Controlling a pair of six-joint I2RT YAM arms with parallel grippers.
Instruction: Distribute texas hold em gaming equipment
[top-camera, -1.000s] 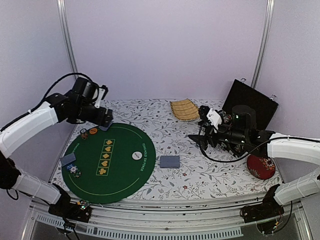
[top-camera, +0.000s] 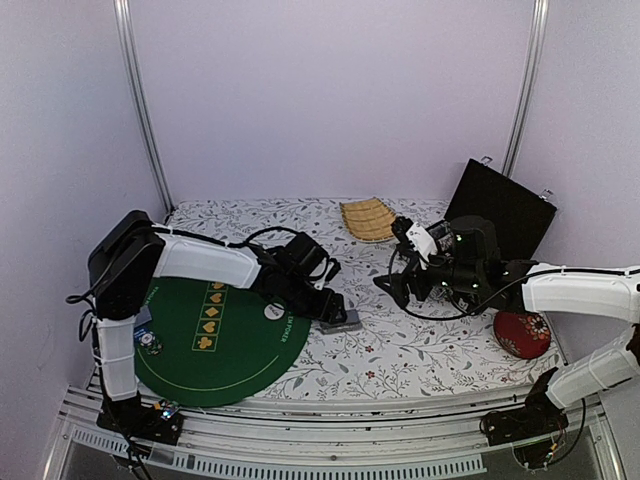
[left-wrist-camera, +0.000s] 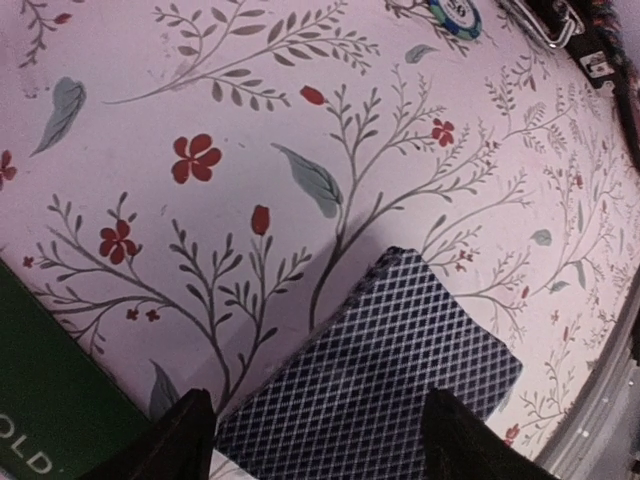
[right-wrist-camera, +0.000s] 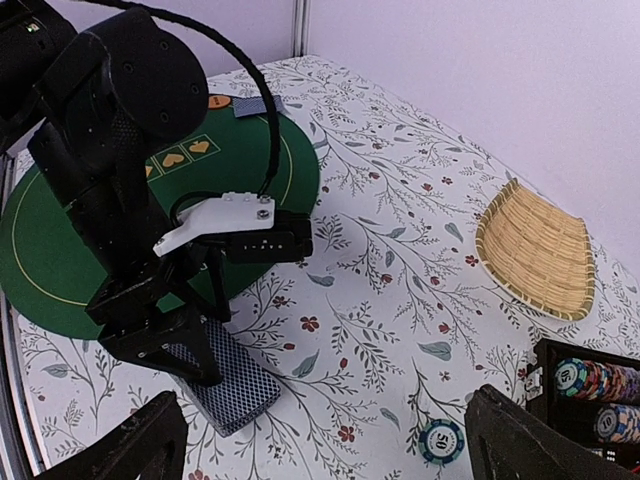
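Note:
A dark, checker-backed card deck (top-camera: 348, 322) lies flat on the floral cloth, just right of the round green poker mat (top-camera: 250, 365). My left gripper (top-camera: 331, 306) is low over it. In the left wrist view its fingers (left-wrist-camera: 192, 440) stand apart, with the deck (left-wrist-camera: 380, 370) under and between them; whether they touch it I cannot tell. My right gripper is open and empty, above the cloth right of the deck. One loose chip (right-wrist-camera: 441, 441) lies on the cloth between the right gripper's fingers as seen in its wrist view, below them.
An open black case (top-camera: 500, 205) and a chip rack (right-wrist-camera: 600, 385) stand at the right. A woven tray (top-camera: 367, 218) lies at the back, a red round container (top-camera: 521, 333) at the right front. Another deck (right-wrist-camera: 257, 105) rests at the mat's far edge. The cloth's front middle is clear.
My left arm has moved from the mat's far left edge across to the deck on the right. The right arm has barely moved.

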